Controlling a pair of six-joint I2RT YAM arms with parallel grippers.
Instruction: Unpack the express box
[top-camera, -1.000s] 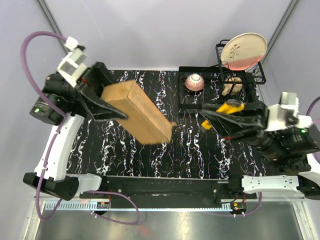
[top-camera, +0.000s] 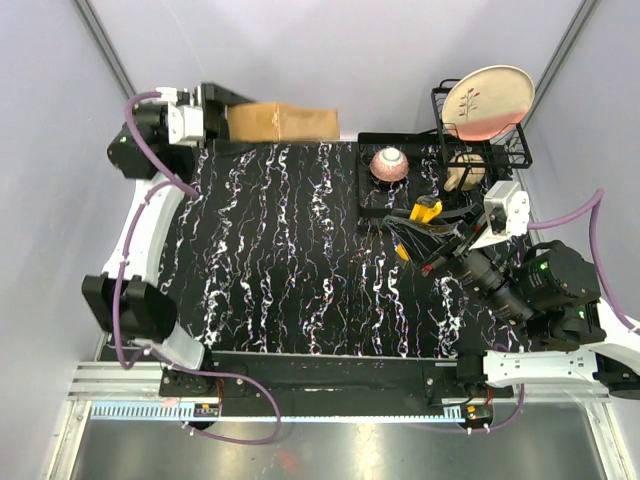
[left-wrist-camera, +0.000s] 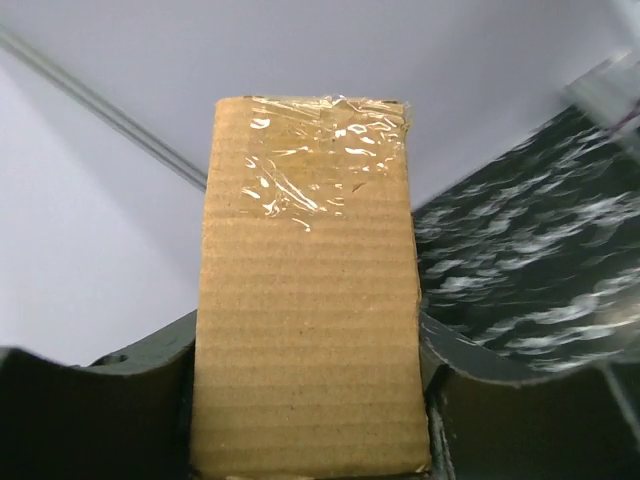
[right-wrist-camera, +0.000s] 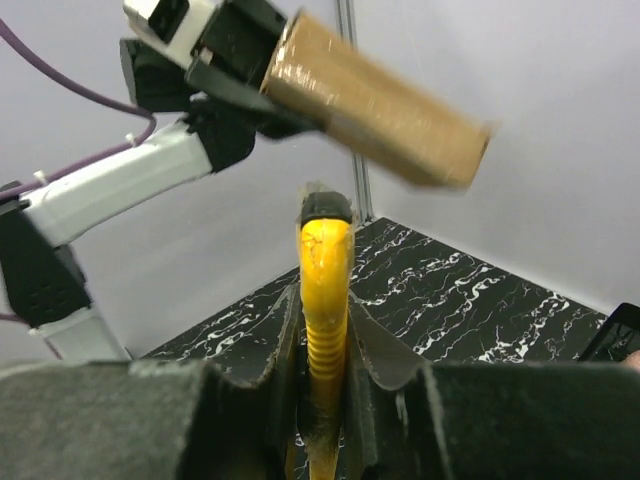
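Observation:
High over the back left of the table, the cardboard box (top-camera: 280, 122) is held by my left gripper (top-camera: 228, 125). In the left wrist view the box (left-wrist-camera: 310, 300) fills the space between both fingers, clear tape glinting along its top end. My right gripper (top-camera: 412, 235) is shut on a yellow-handled tool (right-wrist-camera: 325, 270), probably a box cutter; its black top end points up in the right wrist view. The box (right-wrist-camera: 375, 105) appears above and beyond the tool there, well apart from it. What the box contains is hidden.
A black dish rack (top-camera: 480, 155) at the back right holds a plate (top-camera: 487, 100); a pink bowl (top-camera: 389, 165) sits in the black tray (top-camera: 368, 213) beside it. Most of the black marble tabletop (top-camera: 280, 270) is bare.
My left gripper has swung the box backward, from over the table's middle to its back edge. My right gripper with the yellow tool has shifted and turned slightly, still near the tray's front.

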